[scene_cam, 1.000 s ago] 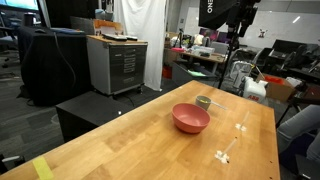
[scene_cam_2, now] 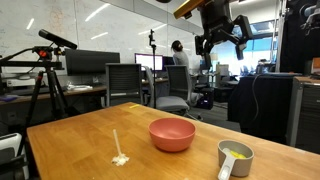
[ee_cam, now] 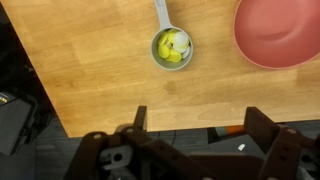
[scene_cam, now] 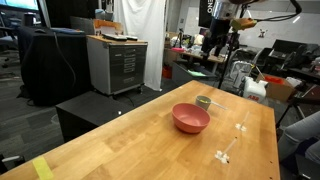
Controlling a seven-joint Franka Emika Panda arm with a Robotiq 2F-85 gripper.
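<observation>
A red bowl point(scene_cam: 190, 118) sits on the wooden table, also cut off at the upper right of the wrist view point(ee_cam: 282, 30). Near it stands a small grey pot point(scene_cam_2: 236, 157) with a handle point(scene_cam_2: 227, 166). From above, the pot point(ee_cam: 161, 60) holds yellow pieces point(ee_cam: 172, 54) and a whitish round piece point(ee_cam: 181, 41). High over the table hangs my gripper point(scene_cam_2: 222, 62), well apart from both vessels. Its dark fingers point(ee_cam: 140, 118) stand wide open at the bottom of the wrist view, with nothing between them.
A thin pale stick on a small base point(scene_cam_2: 119, 147) stands upright on the table. The table's near-left stretch point(scene_cam: 110, 150) is mostly bare. One table edge point(ee_cam: 180, 129) runs below the pot in the wrist view. Chairs point(scene_cam_2: 178, 88) and a grey cabinet point(scene_cam: 117, 66) stand beyond.
In exterior view 1 the arm's upper part has swung, and the gripper has shifted left and lower. Bowl and pot have stayed where they were.
</observation>
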